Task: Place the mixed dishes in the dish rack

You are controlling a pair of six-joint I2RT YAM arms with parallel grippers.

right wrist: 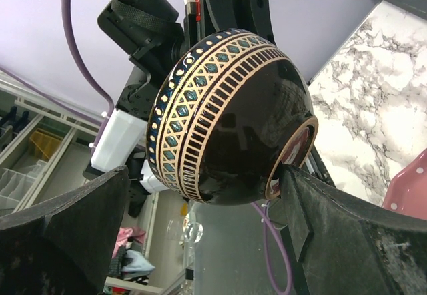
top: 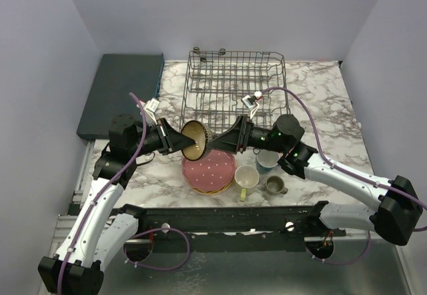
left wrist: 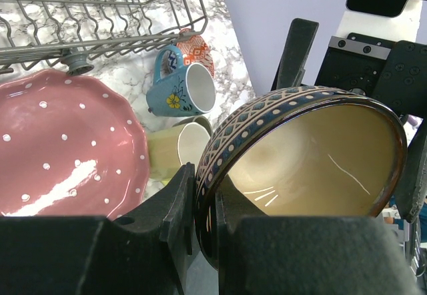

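A bowl (top: 197,141), cream inside with a dark patterned outside, is held up on its side above the counter. My left gripper is shut on its rim. Facing the bowl's base from the other side is my right gripper, its fingers apart; in its wrist view the dark bowl (right wrist: 257,131) fills the space ahead, and whether a finger touches the foot I cannot tell. Below lie a pink dotted plate (top: 208,173), a cream cup (top: 247,176), a blue mug (left wrist: 181,89) and a small grey cup (top: 275,185). The wire dish rack (top: 233,81) shows no dishes.
A dark flat box (top: 120,95) lies at the back left. An orange patterned dish (left wrist: 195,53) sits behind the blue mug. Bare marble counter (top: 317,95) stretches right of the rack, and a dark edge (top: 220,216) runs along the front.
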